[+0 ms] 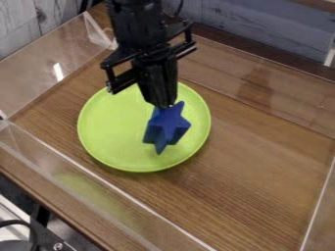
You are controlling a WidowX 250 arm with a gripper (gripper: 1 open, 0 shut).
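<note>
A blue star-shaped object (pixel 167 128) is on the green plate (pixel 108 137), right of its middle. The black gripper (pixel 163 102) hangs directly over the star, its lower end overlapping the star's upper part. It looks shut; whether anything is between its fingertips cannot be seen clearly.
The wooden table (pixel 249 186) is bare to the right of the plate and in front of it. Clear plastic walls edge the table at left, with grey wooden boards behind at the back.
</note>
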